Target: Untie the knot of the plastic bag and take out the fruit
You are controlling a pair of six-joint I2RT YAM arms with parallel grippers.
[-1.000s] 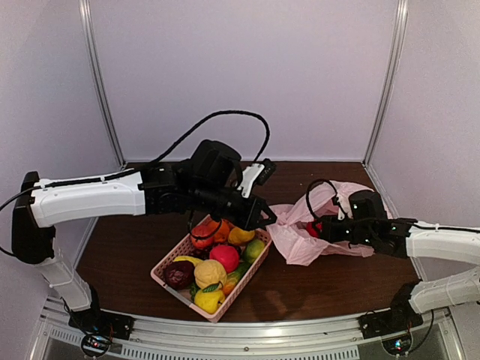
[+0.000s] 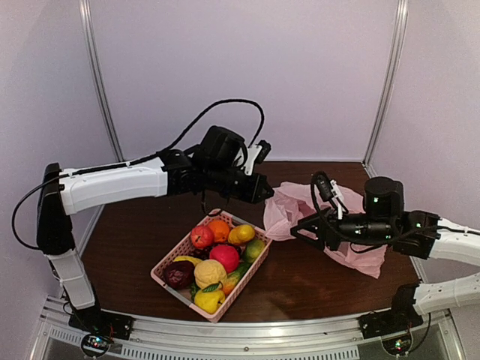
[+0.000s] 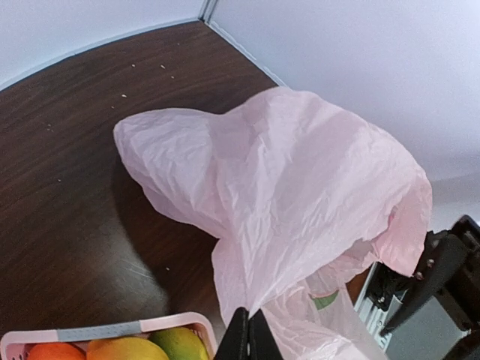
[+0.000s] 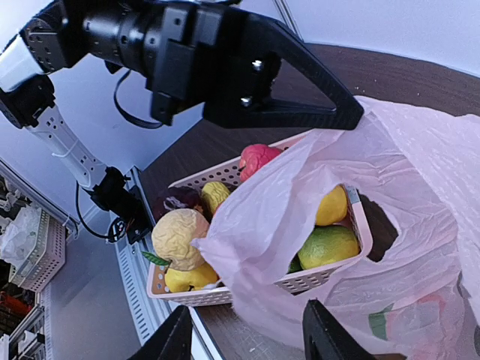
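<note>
The thin pink plastic bag (image 2: 289, 206) hangs spread between the arms, its body reaching to the right behind my right arm. My left gripper is shut on the bag's edge, its fingertips pinching the gathered plastic. In the right wrist view, my right gripper has its fingers apart, with a loose fold of the bag hanging near the gap; whether it touches them I cannot tell. A green patch (image 3: 325, 300) shows through the bag. Various fruit, including a pink-red one (image 2: 225, 256), lies in the basket (image 2: 180, 298).
The basket stands left of the bag, below my left forearm, and is well filled. Brown table (image 2: 120, 225) lies bare to its left and in front of the bag. White walls enclose the back and sides.
My left gripper has moved toward the back, pulling the bag's edge along. My right gripper has shifted left toward it. The red fruit seen by the right gripper earlier no longer shows from above.
</note>
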